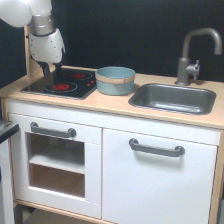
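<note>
My gripper (48,76) hangs over the left part of the black stovetop (84,90), its dark fingers pointing down. They are too small and dark against the background to show whether they are open or shut, or whether anything is between them. A teal pot (115,82) stands upright on the wooden counter at the stovetop's right edge, well apart from the gripper. Red marks show on the stovetop's two burners (62,87).
To the right of the pot lies the metal sink (175,97), with a tall grey faucet (184,68) behind it. Below the counter are an open-fronted compartment (58,160) and a white cabinet door (157,185), each with a grey handle above or on it.
</note>
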